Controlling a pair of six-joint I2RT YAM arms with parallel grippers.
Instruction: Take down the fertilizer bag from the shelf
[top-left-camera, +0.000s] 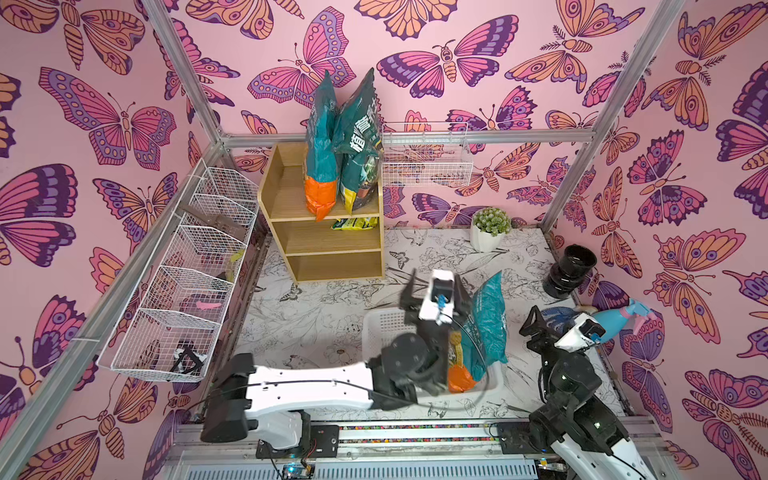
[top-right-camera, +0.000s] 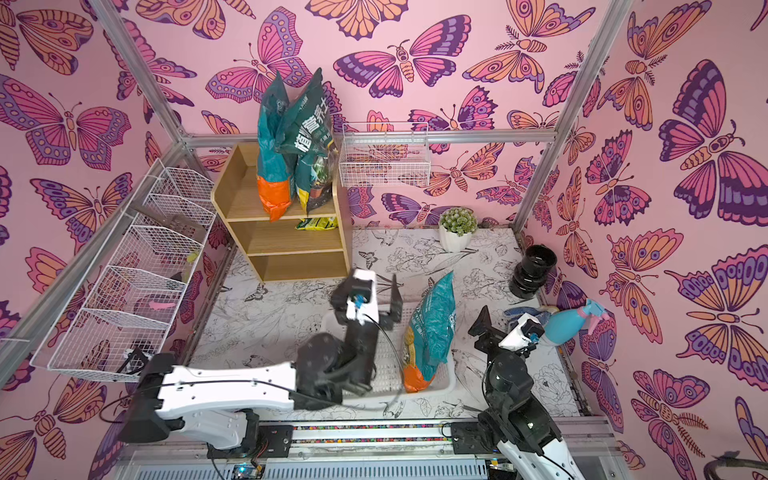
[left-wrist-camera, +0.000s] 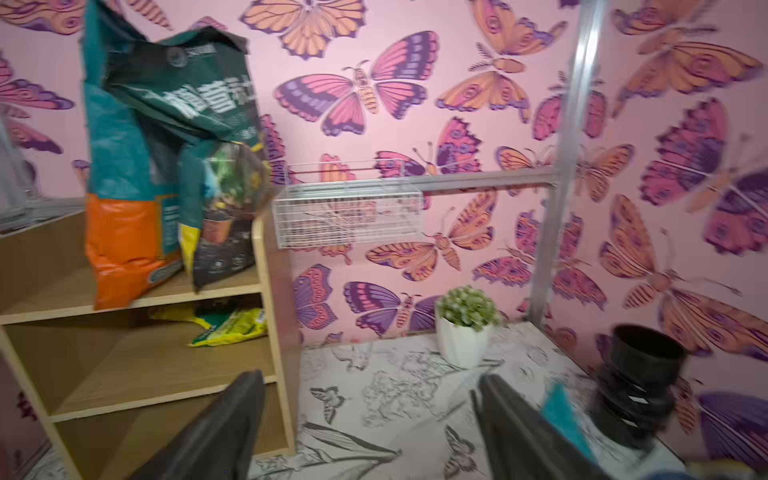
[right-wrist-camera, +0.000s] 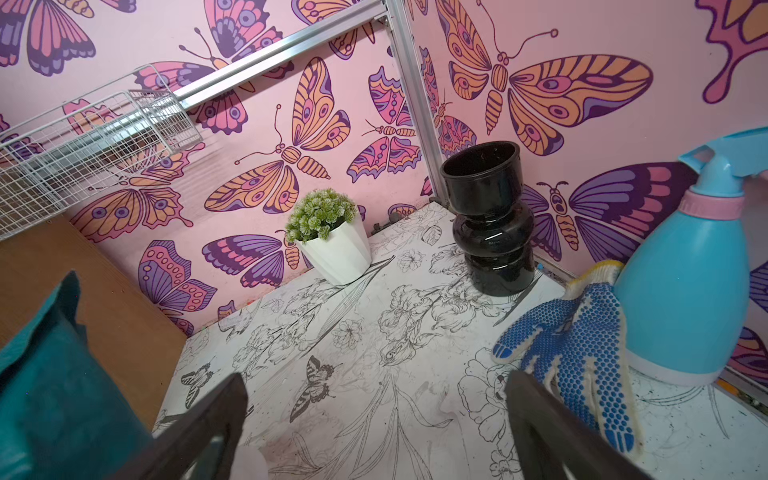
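Note:
A teal fertilizer bag (top-right-camera: 430, 328) with an orange bottom stands leaning in the right part of the white basket (top-right-camera: 445, 382). Two more fertilizer bags, one teal and orange (top-left-camera: 321, 152) and one dark green (top-left-camera: 359, 144), stand on the top board of the wooden shelf (top-left-camera: 297, 209). My left gripper is open and empty, above the basket and just left of the bag in it. The right gripper also stands open with nothing between its fingers, right of the basket; the basket bag's edge shows at its left.
A yellow packet (top-left-camera: 355, 224) lies on the shelf's middle board. A potted plant (top-left-camera: 489, 228), a black pot stack (top-left-camera: 569, 272), a glove (right-wrist-camera: 582, 352) and a spray bottle (right-wrist-camera: 688, 280) line the back and right. Wire baskets (top-left-camera: 184, 296) hang at left. Table between shelf and plant is clear.

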